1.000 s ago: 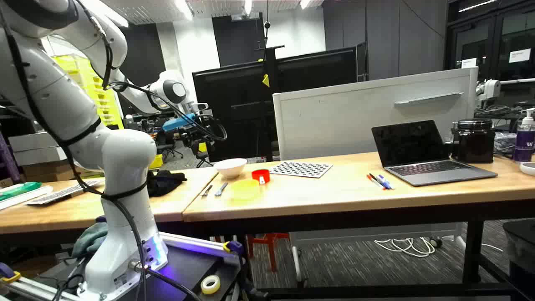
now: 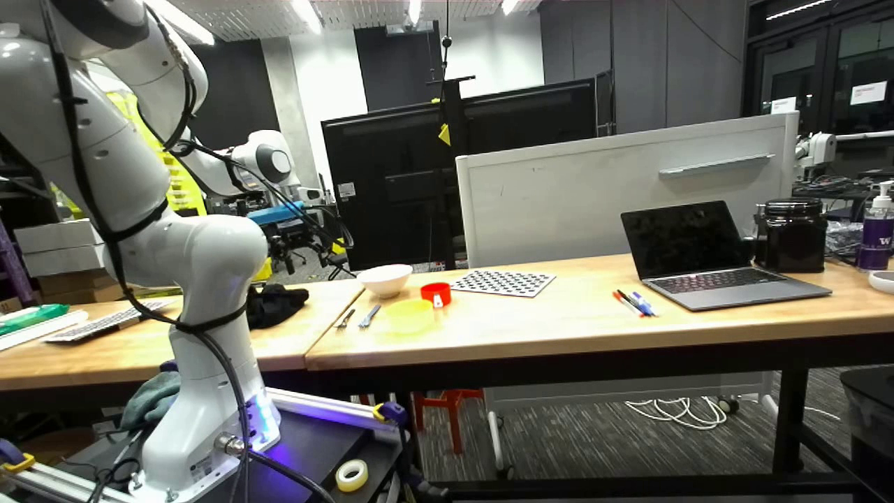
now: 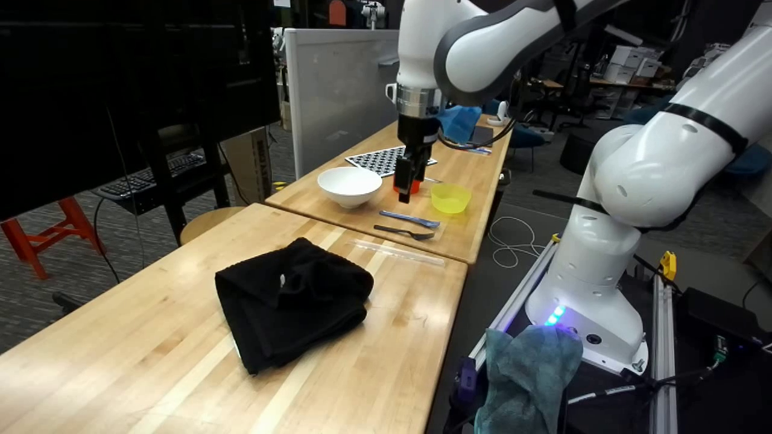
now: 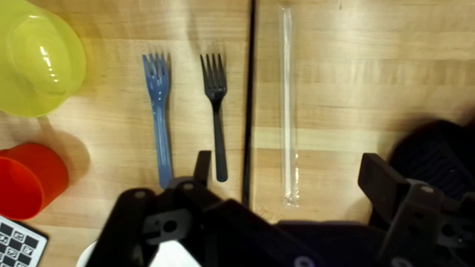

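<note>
My gripper is open, its two dark fingers wide apart with nothing held. It hangs above the tables, pointing down. Below, a blue fork [image 4: 161, 120] and a black fork [image 4: 216, 120] lie side by side, left of the dark seam between the tables. Right of that seam is a clear-wrapped straw-like stick [image 4: 288, 106]. A yellow bowl [image 4: 40, 62] and a red cup [image 4: 33, 178] sit farther left. The black cloth [image 3: 297, 300] lies crumpled on the near table in exterior view 2, partly hidden by a finger in the wrist view.
A white bowl [image 3: 350, 187] stands near the table's far edge, with a checkered board [image 2: 503, 282] beyond. Several pens [image 2: 634, 303] and an open laptop [image 2: 712, 260] occupy the right side in exterior view 1. Bare wood surrounds the black cloth.
In exterior view 1 the arm's wrist end has shifted left and a little downward. Objects on the tables look unmoved.
</note>
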